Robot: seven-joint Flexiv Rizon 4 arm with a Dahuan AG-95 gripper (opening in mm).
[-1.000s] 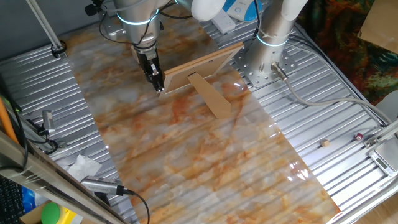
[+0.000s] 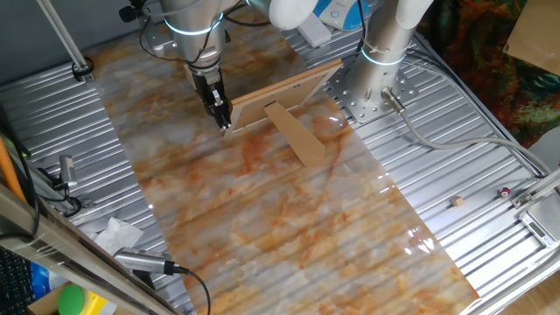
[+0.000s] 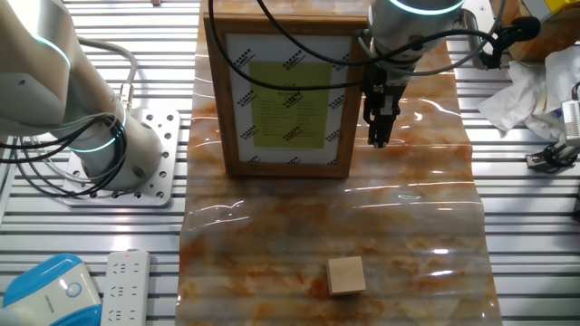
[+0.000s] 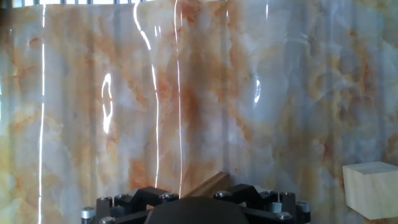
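Observation:
A wooden picture frame (image 3: 288, 169) stands tilted on the marbled sheet, a yellow paper showing on its front in exterior view 2. Its back and support leg (image 2: 296, 136) face exterior view 1. Close beside one side edge of the frame, my gripper (image 2: 220, 122) points down; exterior view 2 shows the gripper (image 3: 378, 136) just right of that edge. At the bottom of the wrist view, a strip of the frame (image 4: 210, 184) appears between the dark finger parts. The fingertips are hidden there, so whether they grip the edge cannot be told. A small wooden block (image 3: 346, 275) lies in front of the frame.
The base of my own arm (image 2: 378, 74) rises beside the sheet. Beyond the sheet lie a power strip (image 3: 125, 288), a blue and white device (image 3: 56, 292) and crumpled tissue (image 3: 515, 101). Cables hang across the frame. Much of the sheet (image 2: 271, 236) behind the frame is bare.

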